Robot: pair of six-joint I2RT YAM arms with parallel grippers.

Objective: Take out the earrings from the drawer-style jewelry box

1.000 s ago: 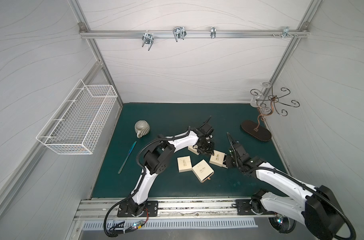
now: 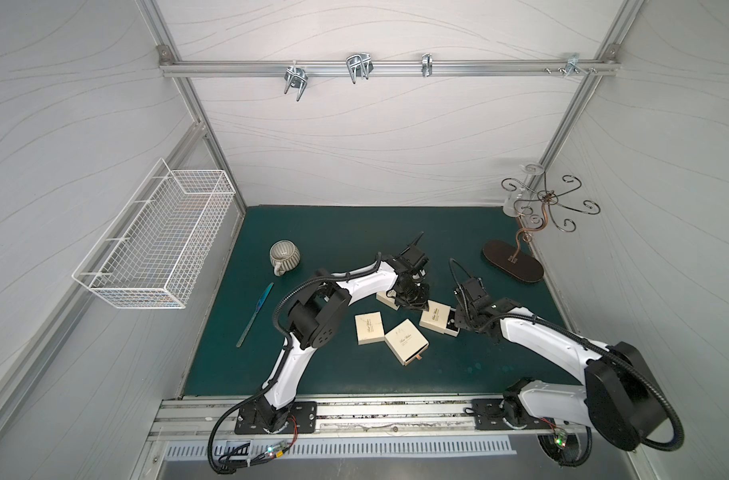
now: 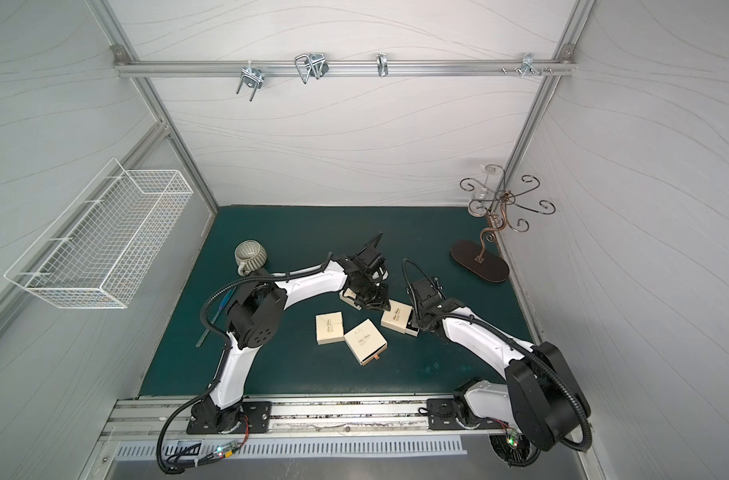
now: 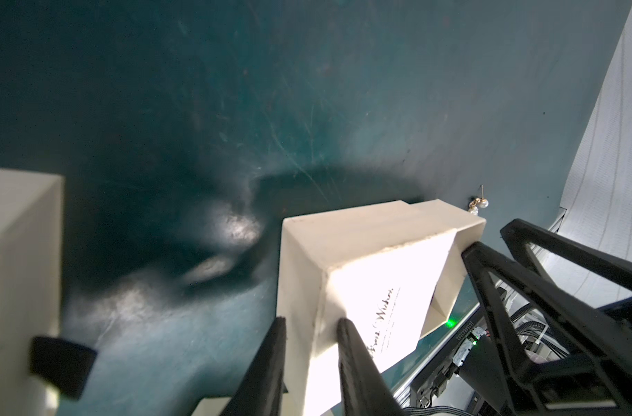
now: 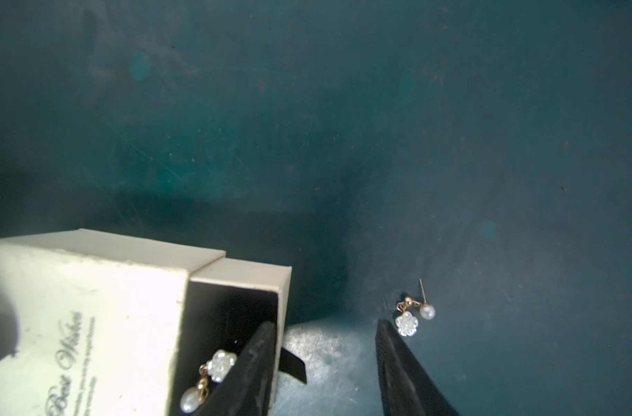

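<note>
A cream jewelry box (image 5: pixel 87 326) lies at table centre, its drawer (image 5: pixel 239 270) pulled out to the right. One pearl-and-flower earring (image 5: pixel 221 364) is in the dark drawer. Another (image 5: pixel 407 321) lies on the table to the right of it, seen in the right wrist view. My left gripper is shut on the box's far end from the drawer. My right gripper is open over the drawer's outer end, one fingertip above the drawer, nothing visibly held.
More cream boxes (image 2: pixel 369 326) (image 2: pixel 406 340) lie nearby. A mug (image 2: pixel 284 256) and blue tool (image 2: pixel 254 314) are at left, a wire stand (image 2: pixel 508 264) at back right, a wire basket (image 2: pixel 164 240) on the left wall. The back table is otherwise clear.
My right arm has shifted and its elbow has risen slightly, uncovering more of the box's drawer end in the top left view. The left arm and boxes look unchanged.
</note>
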